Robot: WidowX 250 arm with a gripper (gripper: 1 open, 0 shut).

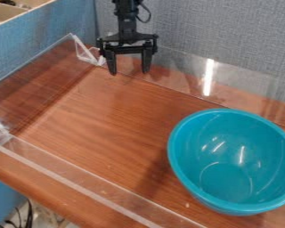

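My black gripper (128,66) hangs at the top centre of the camera view, low over the back of the wooden board (103,125), close to the clear back wall. Its two fingers stand apart, with nothing visible between them. A large teal bowl (232,160) sits at the front right of the board, well apart from the gripper.
Clear plastic edging (207,76) runs along the board's sides, with grey padded panels (228,36) behind and a blue panel at the left. The middle and left of the board are bare. Cables show at the lower left corner.
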